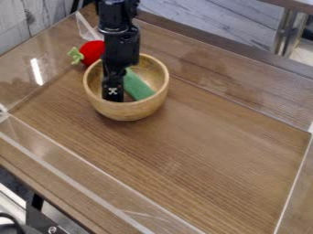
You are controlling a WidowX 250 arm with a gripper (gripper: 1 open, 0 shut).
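A wooden bowl [143, 108] stands on the table at the upper left, with a green object [134, 84] inside it. My dark gripper [113, 84] comes down from the top into the bowl's left part, beside the green object, and stands open. Its fingertips are hard to make out.
A red object [90, 52] with a green tip lies just outside the bowl, at the upper left. The wooden table [202, 169] is clear to the right and in front.
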